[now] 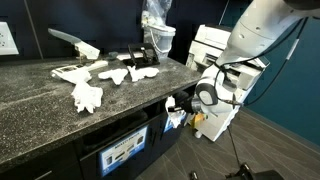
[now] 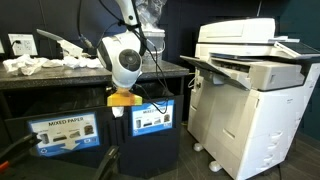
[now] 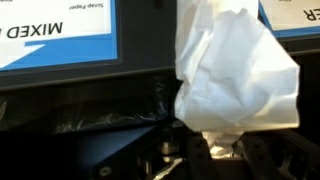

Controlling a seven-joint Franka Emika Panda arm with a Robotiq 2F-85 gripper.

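Observation:
My gripper (image 2: 121,99) is shut on a crumpled piece of white paper (image 3: 238,75), which hangs below the fingers in exterior view 2. In exterior view 1 the arm reaches in from the right, and the gripper (image 1: 178,104) is close to the dark cabinet front, below the counter's height. The paper fills much of the wrist view's right side and hides part of the fingertips. Behind it lie a dark bin opening (image 3: 80,108) and a bin label reading "MIXED" (image 3: 55,35). Whether the paper touches the cabinet is unclear.
Several white crumpled papers (image 1: 88,97) lie on the dark counter (image 1: 45,115). Two blue-and-white bin labels (image 2: 63,133) mark the cabinet front. A large printer (image 2: 255,100) stands to the right. The floor (image 2: 185,165) in front of the cabinet looks mostly clear.

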